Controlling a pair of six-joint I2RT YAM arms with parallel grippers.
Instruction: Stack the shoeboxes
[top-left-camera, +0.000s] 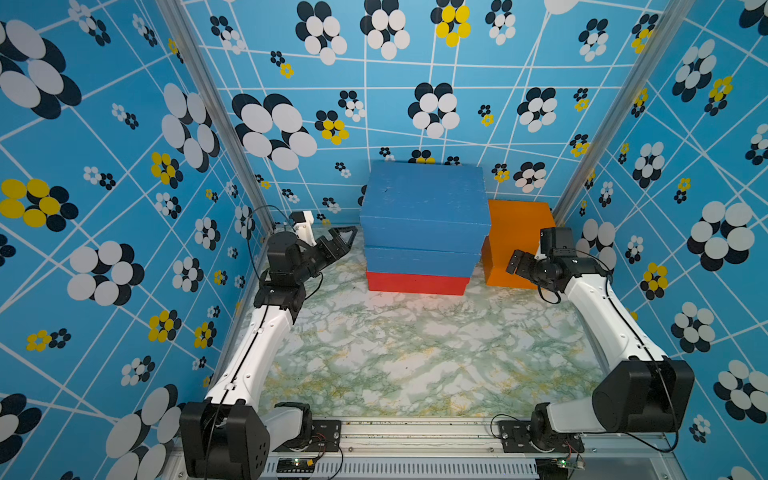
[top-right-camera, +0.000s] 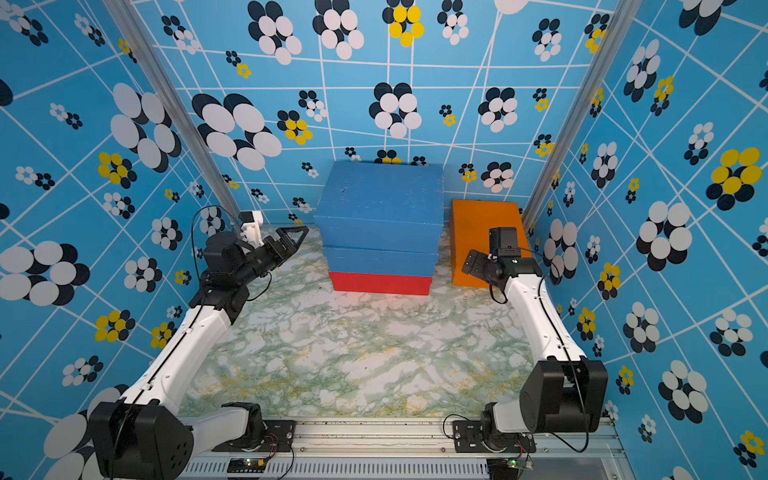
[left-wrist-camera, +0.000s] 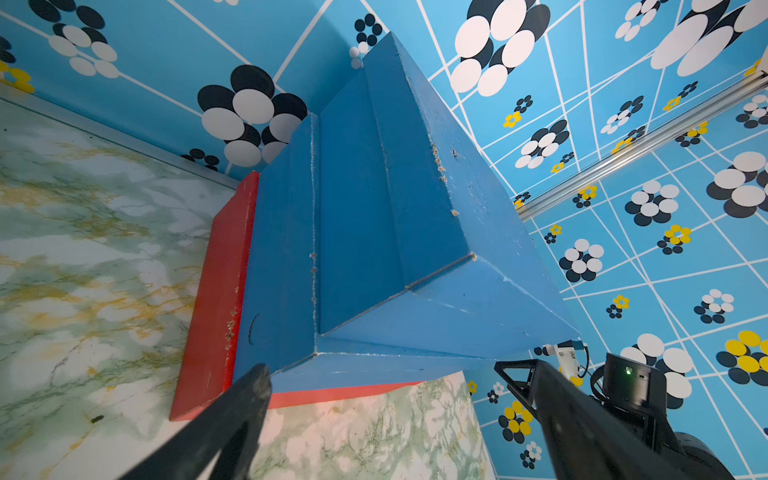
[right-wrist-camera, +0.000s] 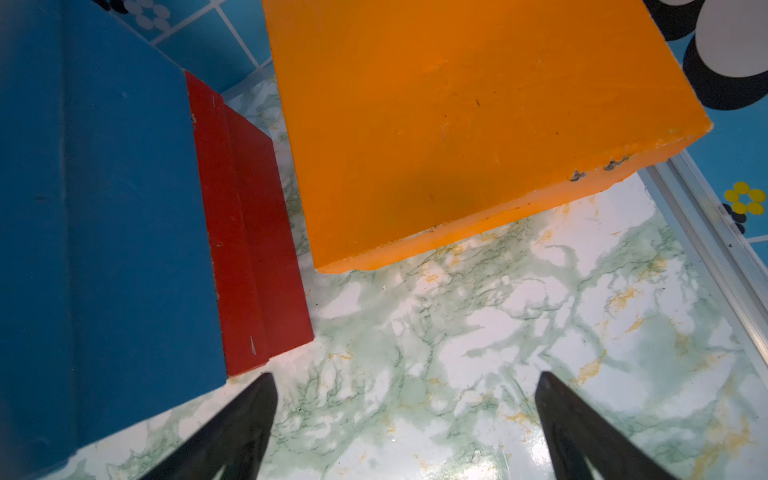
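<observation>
Two stacked blue shoeboxes rest on top of a red shoebox (top-left-camera: 417, 283) near the back of the table. On their right stands an orange shoebox (top-right-camera: 482, 220), apart from the stack, as a strip of table shows between them in the right wrist view. My left gripper (top-left-camera: 345, 240) is open to the left of the blue shoeboxes, with nothing between its fingers. Over the front part of the orange box in the top views hangs my right gripper (top-left-camera: 524, 264). It is open and empty, its fingers (right-wrist-camera: 232, 436) spread wide above bare table.
The marbled table (top-left-camera: 416, 352) is clear in front of the boxes. Patterned blue walls (top-left-camera: 432, 72) enclose the back and sides, with the stack and orange box near the back wall. A metal rail (top-left-camera: 424, 428) runs along the front edge.
</observation>
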